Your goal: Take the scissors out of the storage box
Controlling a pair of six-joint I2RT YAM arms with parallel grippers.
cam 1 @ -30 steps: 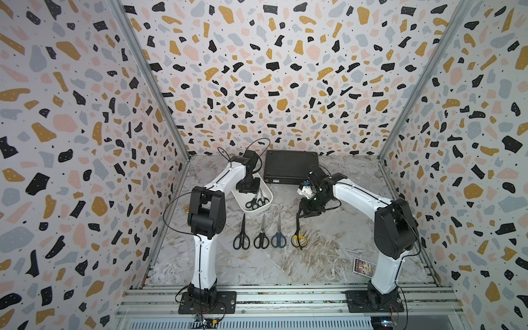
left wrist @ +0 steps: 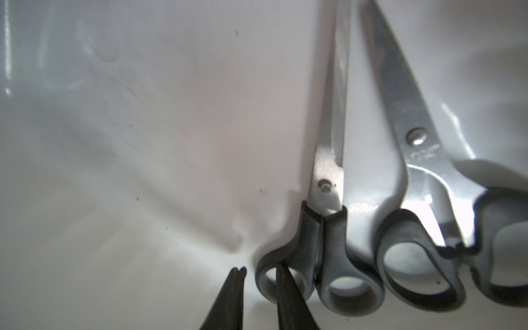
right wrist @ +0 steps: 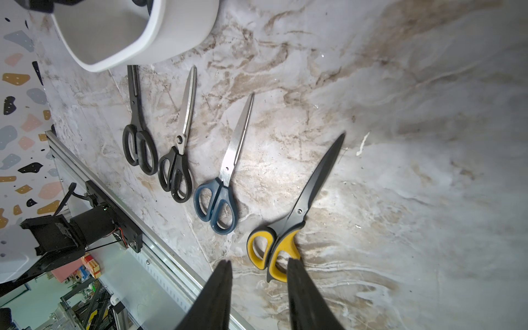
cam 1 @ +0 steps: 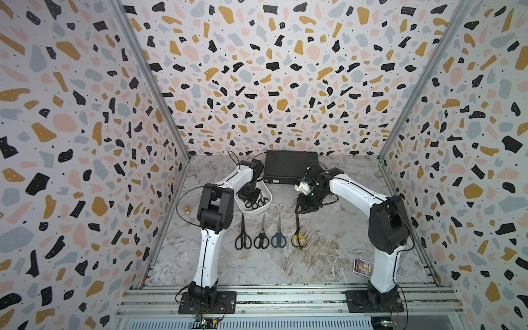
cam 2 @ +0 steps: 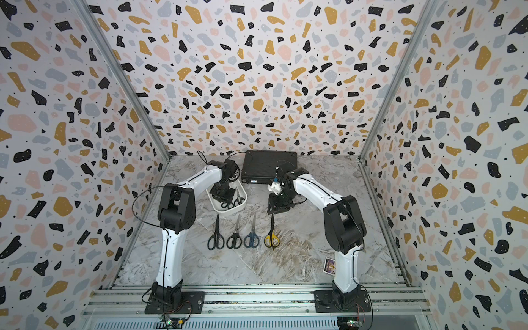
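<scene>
In the left wrist view, two pairs of scissors lie side by side on the white floor of the storage box (left wrist: 165,137). The nearer scissors (left wrist: 332,132) have slim shut blades and grey loops; the other scissors (left wrist: 412,110) are at right. My left gripper is partly open, one fingertip over the nearer scissors' left loop and the other just outside it. Whether they touch cannot be told. My right gripper is open and empty, above the table. On the table lie black scissors (right wrist: 137,121), black-handled scissors (right wrist: 178,137), blue scissors (right wrist: 222,176) and yellow-black scissors (right wrist: 294,220).
The storage box (cam 2: 243,191) stands left of centre, behind the row of scissors. A black case (cam 1: 291,165) sits at the back. A small card (cam 1: 363,267) lies at front right; bare table stretches between it and the yellow-black scissors.
My left gripper has come forward, towards the scissors' handles in the box. The right arm has shifted slightly left. The scissors on the table look much the same.
</scene>
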